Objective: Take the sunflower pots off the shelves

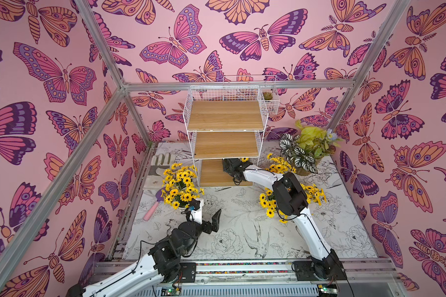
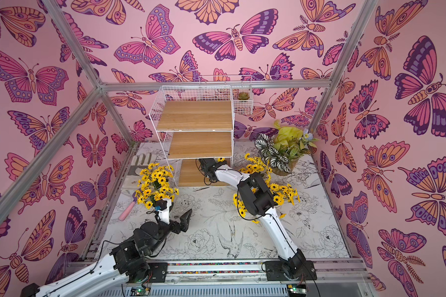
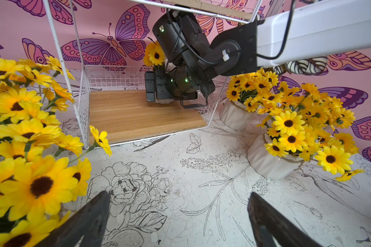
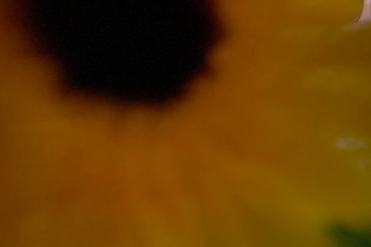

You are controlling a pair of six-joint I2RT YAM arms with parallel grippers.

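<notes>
My right gripper reaches into the bottom shelf (image 3: 123, 119), where a sunflower clump (image 3: 154, 53) shows behind it. The right wrist view is filled by a blurred flower, so its fingers are hidden. Sunflower pots stand on the table: one at left (image 1: 180, 183) and two at right (image 3: 276, 164) (image 3: 234, 115). My left gripper stands open beside the left pot, nothing between its fingers. The middle shelf (image 1: 225, 144) and top shelf (image 1: 225, 114) are empty.
A leafy plant (image 1: 307, 148) stands at the back right. A pink-handled tool (image 1: 153, 208) and pale gloves (image 1: 161, 163) lie at the left. The table's front middle is clear. A small plant (image 2: 243, 95) sits in the upper side basket.
</notes>
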